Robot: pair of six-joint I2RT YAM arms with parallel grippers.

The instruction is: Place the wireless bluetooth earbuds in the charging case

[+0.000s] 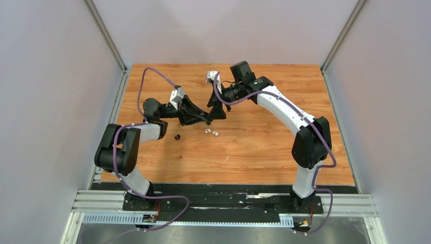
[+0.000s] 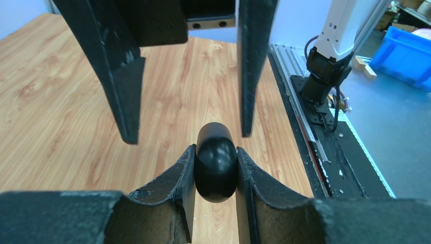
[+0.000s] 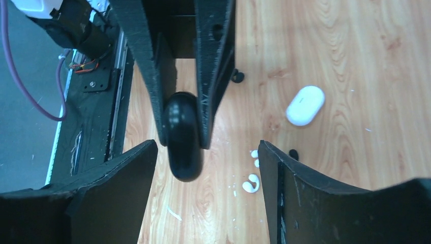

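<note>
A glossy black oval charging case [image 2: 215,168] [image 3: 184,142] is held upright-ended in my left gripper [image 1: 203,116], whose fingers are shut on it. My right gripper [image 1: 216,114] hangs open just beside it, its two fingers around the case's end but apart from it in the left wrist view. On the table lie a white oval case [image 3: 305,105], white earbuds [image 1: 215,133] [image 3: 251,183] and small black earbuds [image 1: 177,136] [image 3: 237,76].
The wooden table [image 1: 264,152] is clear around the loose earbuds, with free room at the front and right. Walls enclose its sides and back; a dark metal rail runs along the front edge.
</note>
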